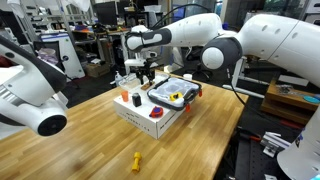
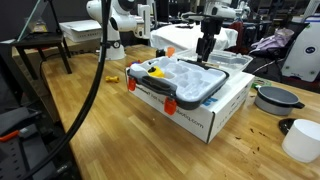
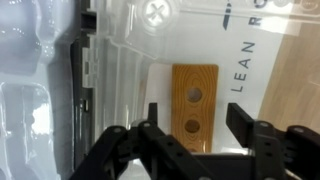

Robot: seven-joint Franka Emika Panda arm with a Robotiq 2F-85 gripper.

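Note:
In the wrist view a brown wooden block (image 3: pixel 193 88) with two round marks lies on a white printed surface. My gripper has its fingers apart, one on each side of the block, with a gap showing on both sides. Seen from outside, the gripper (image 1: pixel 143 79) points down at the far end of the white box (image 1: pixel 148 121). The second exterior view has the gripper (image 2: pixel 204 48) behind the grey tray. How far its fingertips are above the surface cannot be told.
A grey tray (image 2: pixel 190 82) with black and red handles rests on the white box. Orange and black cups (image 1: pixel 137 100) stand on the box's left part. A grey pot (image 2: pixel 277 100) and white mug (image 2: pixel 301 141) stand beside it. The near table is mostly clear around a small yellow object (image 1: pixel 136 161).

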